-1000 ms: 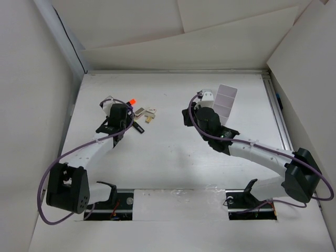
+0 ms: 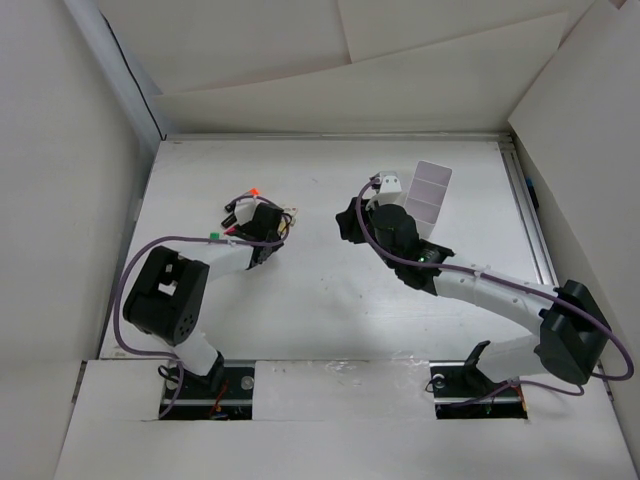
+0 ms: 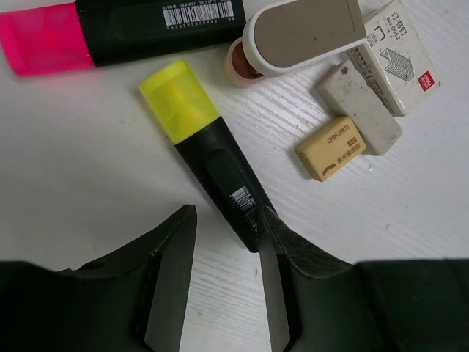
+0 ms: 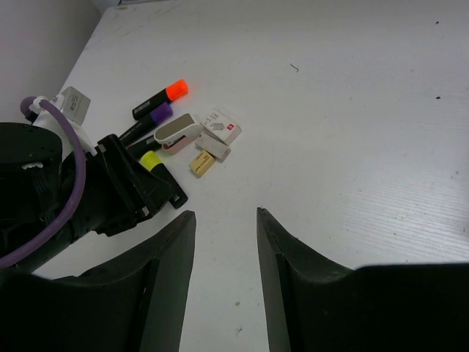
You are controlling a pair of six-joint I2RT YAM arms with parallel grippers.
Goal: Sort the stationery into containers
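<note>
My left gripper [image 2: 268,250] is over the stationery pile, its fingers parted around the lower end of a black yellow-capped highlighter [image 3: 220,169]. A pink-capped highlighter [image 3: 132,33], a beige eraser [image 3: 330,149], a grey eraser [image 3: 359,110], a white box of staples and a grey-topped item [image 3: 308,33] lie beyond it. Orange-capped [image 4: 157,100] and purple-capped [image 4: 139,128] highlighters show in the right wrist view. My right gripper stands open above bare table, with nothing between its fingers.
A pale compartmented container [image 2: 428,190] stands at the right back, beside my right arm. The middle of the table [image 2: 310,280] is clear. White walls enclose the sides and back.
My left gripper has swung right, from the left of the pile to over the yellow-capped highlighter. The right arm has shifted slightly leftward.
</note>
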